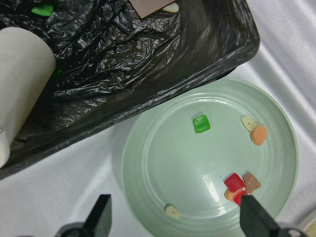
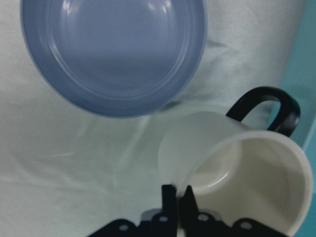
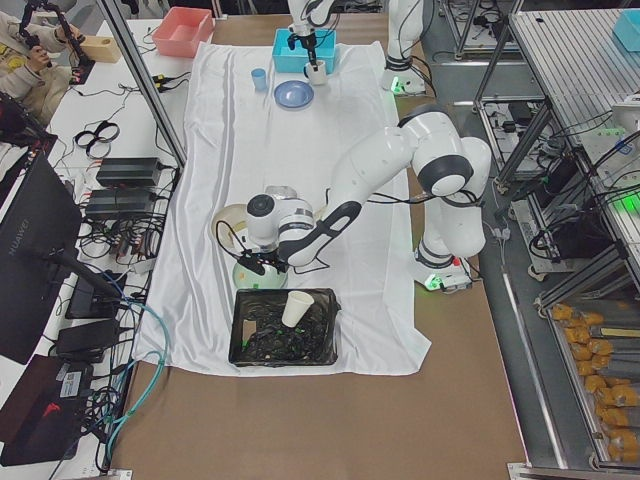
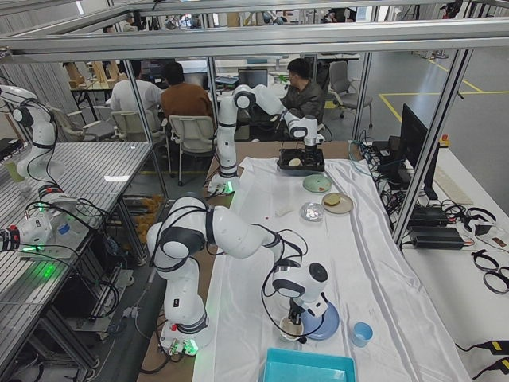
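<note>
My left gripper is open above a pale green plate (image 1: pixel 163 163) holding small coloured food pieces: green, red, orange, brown and cream. A black bag-lined tray (image 1: pixel 197 54) beside it holds a white cup (image 1: pixel 19 84), lying on its side. My right gripper is shut on the rim of a white mug (image 2: pixel 192 143) with a black handle, tilted beside a blue plate (image 2: pixel 113 54).
A turquoise bin (image 4: pixel 308 366) borders the mug, and a blue cup (image 4: pixel 361 334) stands by the blue plate. A beige plate (image 4: pixel 339 204) and silver dish (image 4: pixel 312 212) lie near the green plate. The cloth's middle is mostly clear.
</note>
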